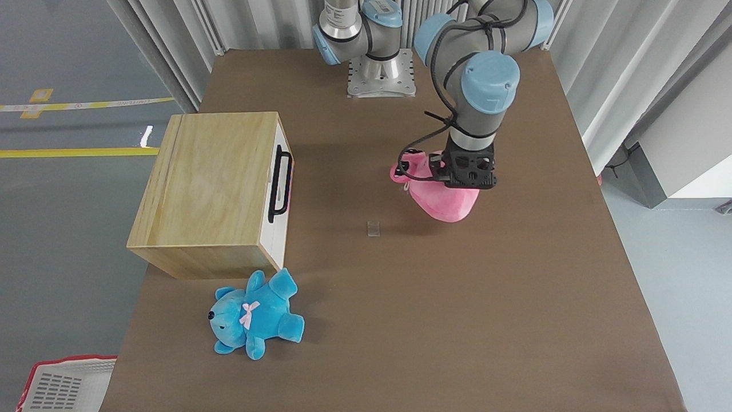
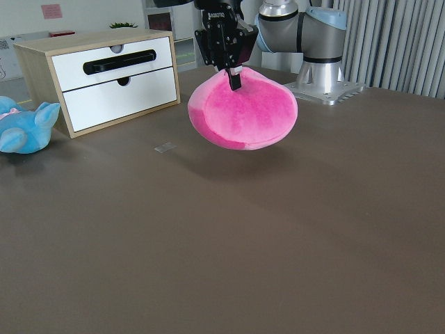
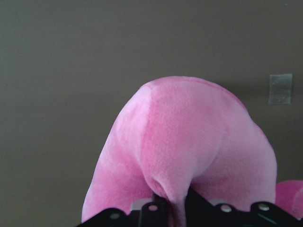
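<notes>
A pink plush toy [image 2: 242, 115] hangs from my gripper [image 2: 233, 78], raised above the tabletop with a shadow beneath it in the left view. My gripper is shut on its fabric, which bunches between the fingers in the wrist view [image 3: 177, 208]. From the front, the toy [image 1: 446, 202] is mostly under my wrist housing, right of the wooden cabinet.
A cabinet [image 1: 199, 185] with white drawers stands at the left, a blue bear [image 1: 261, 316] lying beside it. My arm [image 1: 381, 89] has its base at the back. A small clear square [image 1: 373, 229] lies mid-table. The front and right table [image 1: 494, 323] are clear.
</notes>
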